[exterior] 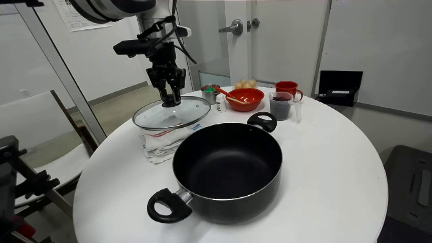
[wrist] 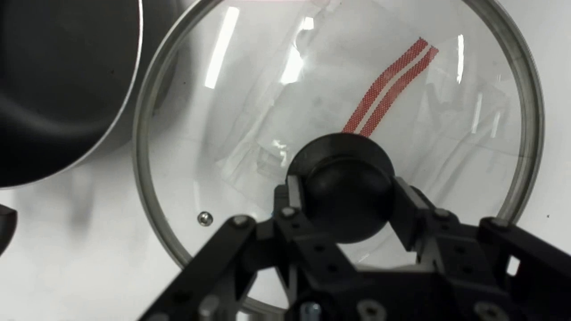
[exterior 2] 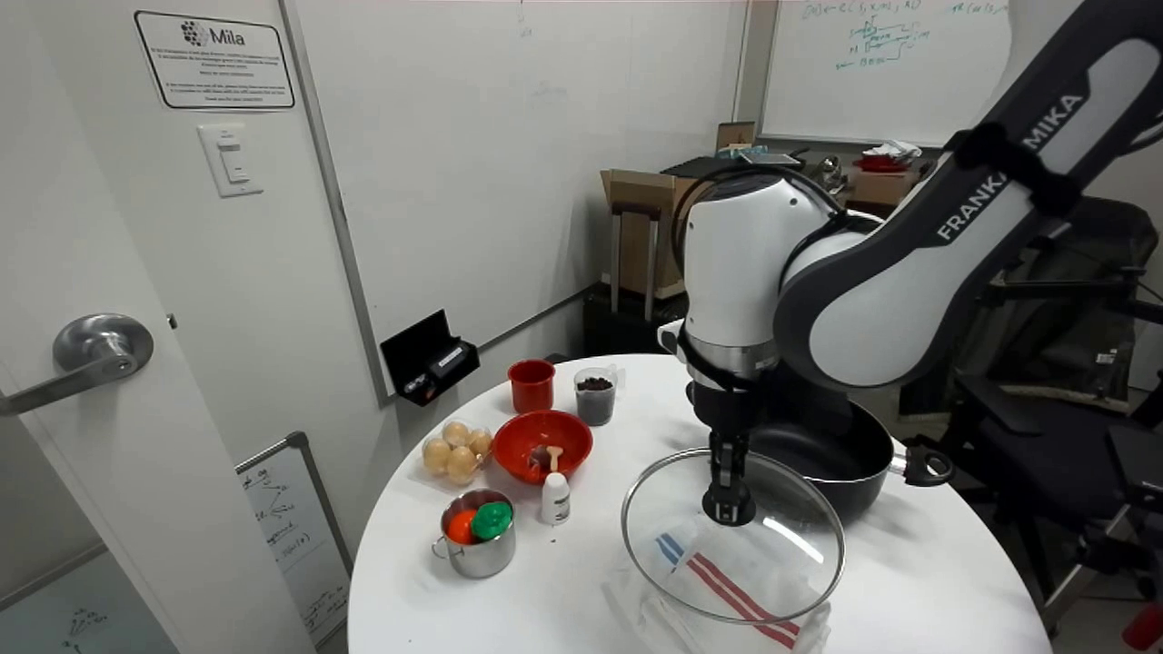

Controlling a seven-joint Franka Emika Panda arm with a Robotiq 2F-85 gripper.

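My gripper is shut on the round black knob [wrist: 348,203] of a glass lid [exterior: 156,115] with a metal rim. The lid hangs above a folded white towel [exterior: 160,147] with red and blue stripes, which shows through the glass in the wrist view. It looks slightly tilted in exterior view 1. Beside it stands an uncovered black pot [exterior: 228,162] with two looped handles, its inside empty. In exterior view 2 the arm and the lid hide part of the pot [exterior 2: 839,452].
Toward the back stand a metal cup [exterior 2: 482,550] with toy vegetables, a white bottle [exterior 2: 556,500], a red bowl [exterior 2: 512,441], a red mug [exterior 2: 531,387], a measuring cup [exterior 2: 595,401] with dark contents and several eggs [exterior 2: 455,452]. The table [exterior: 328,174] right of the pot is clear.
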